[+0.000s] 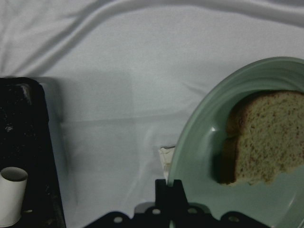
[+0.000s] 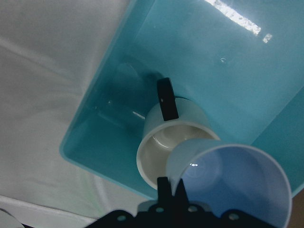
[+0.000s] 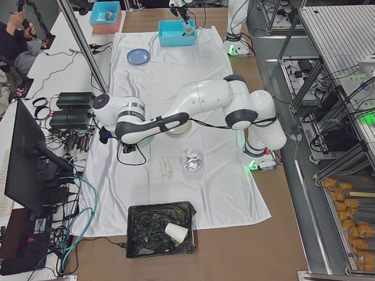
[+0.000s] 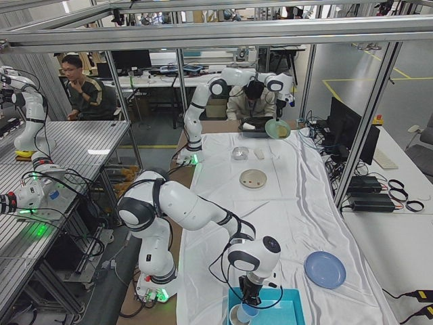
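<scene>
My left gripper is shut on the rim of a green plate (image 1: 199,142) that carries a slice of bread (image 1: 266,137), held above the white cloth; the camera right view shows it raised at the far end (image 4: 277,130). My right gripper is shut on the rim of a blue cup (image 2: 228,180), over a turquoise bin (image 2: 228,71). Inside the bin a white mug (image 2: 156,152) with a black handle sits partly beneath the blue cup.
A black lined bin (image 3: 135,231) with a white cup (image 3: 176,233) stands at the near end. A blue plate (image 3: 138,56), a beige plate (image 4: 252,178), a foil bowl (image 3: 192,160) and a small pale packet (image 3: 166,166) lie on the cloth.
</scene>
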